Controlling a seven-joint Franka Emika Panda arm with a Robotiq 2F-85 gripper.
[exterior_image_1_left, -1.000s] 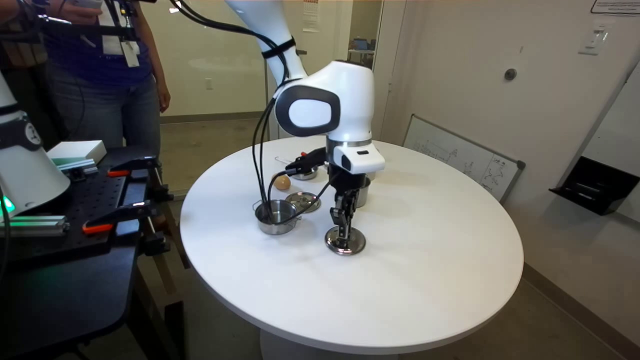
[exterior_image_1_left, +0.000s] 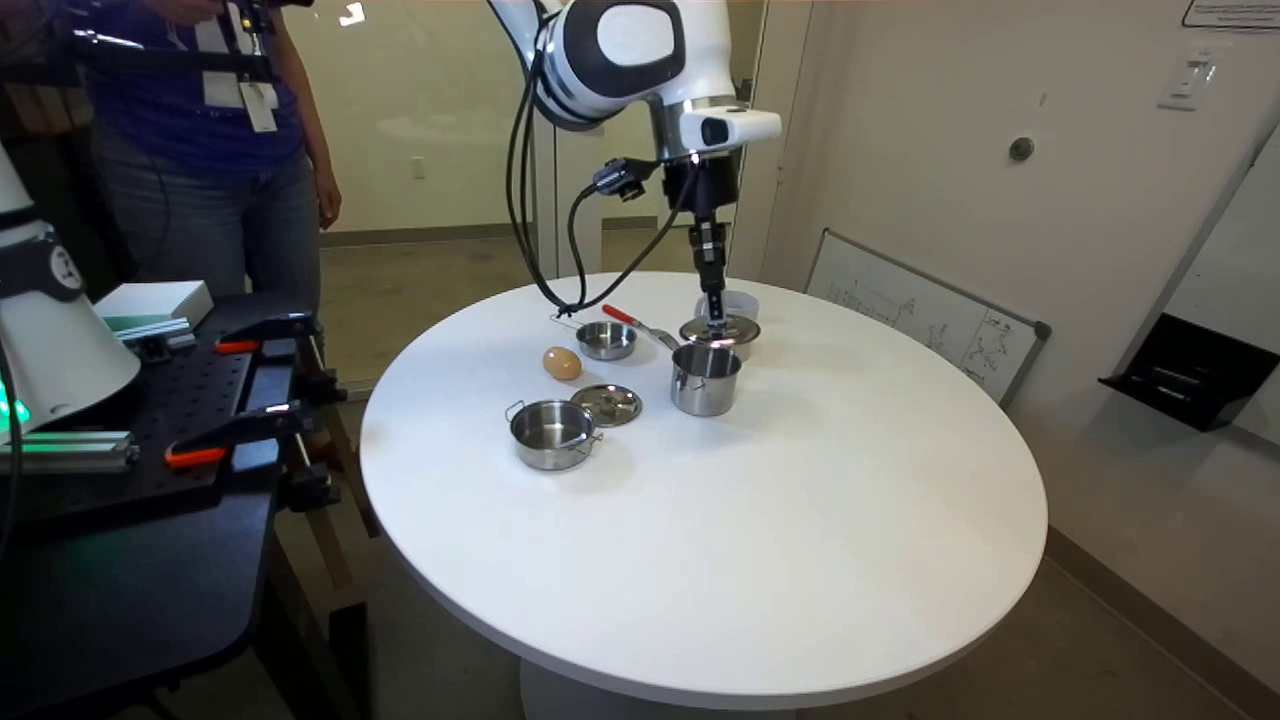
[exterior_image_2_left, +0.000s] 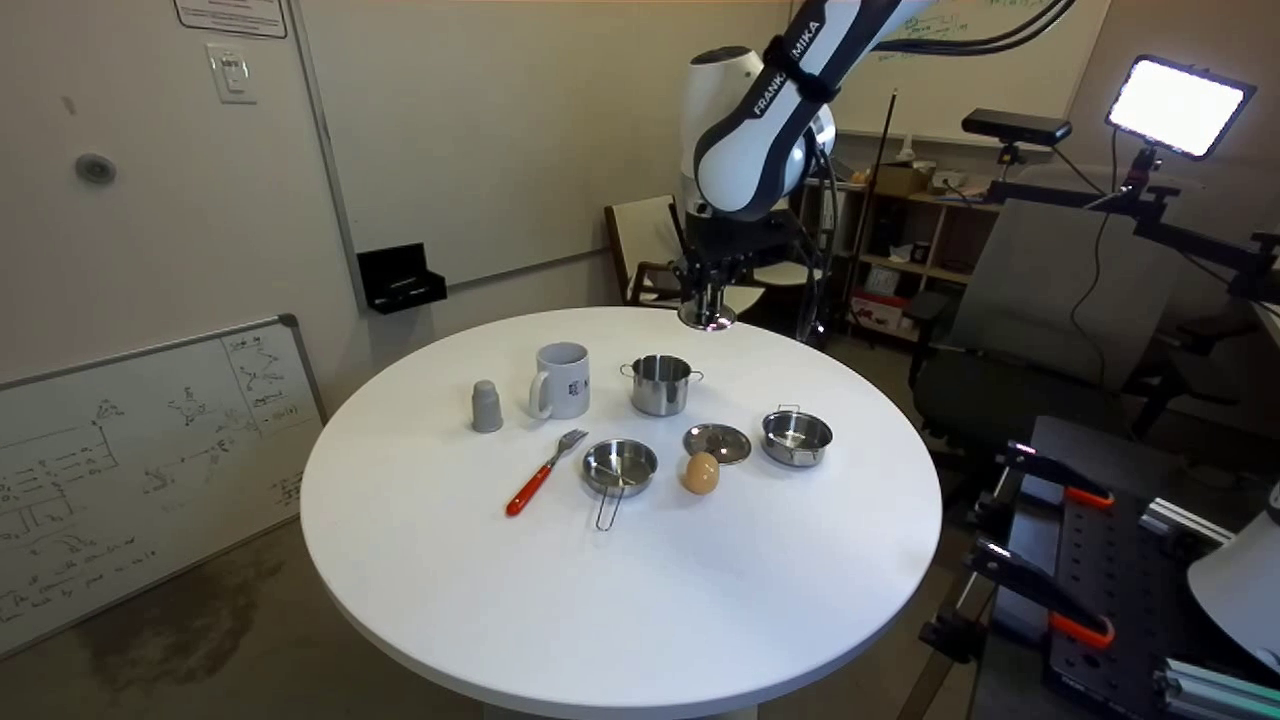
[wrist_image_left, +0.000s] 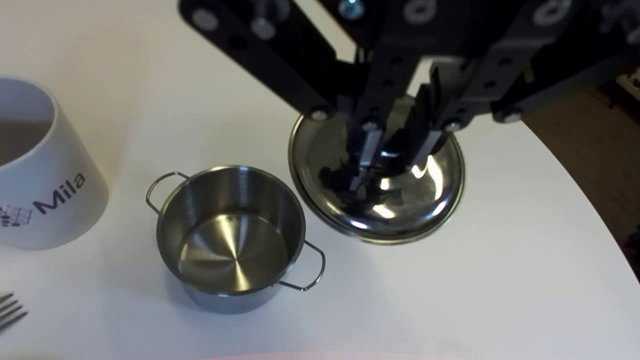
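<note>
A round shiny steel lid (wrist_image_left: 390, 225) hangs from my gripper, which is shut on its top; the dark fingers mostly hide the grip point. It is held up off the table: in exterior view 2 the lid (exterior_image_2_left: 708, 319) shows against the far table edge, beyond the deep pot. Exterior view 1 has the lid (exterior_image_1_left: 720, 330) appearing just above the deep pot's rim. That deep steel pot (wrist_image_left: 234, 252) stands upright, uncovered and empty, its two wire handles out to the sides. In the wrist view the lid lies to the pot's upper right, not over its opening.
Beside the pot stands a white mug (exterior_image_2_left: 566, 382), with a grey shaker (exterior_image_2_left: 486, 408) further left. A red-handled fork (exterior_image_2_left: 546, 474), small pan (exterior_image_2_left: 620, 466), egg (exterior_image_2_left: 702, 473), second lid (exterior_image_2_left: 717, 443) and shallow pot (exterior_image_2_left: 797, 437) are close by. One broad side of the table is clear.
My gripper and the lid have risen from low over the table in front of the pot, moving up and towards the pot in exterior view 1. The other objects look unmoved.
</note>
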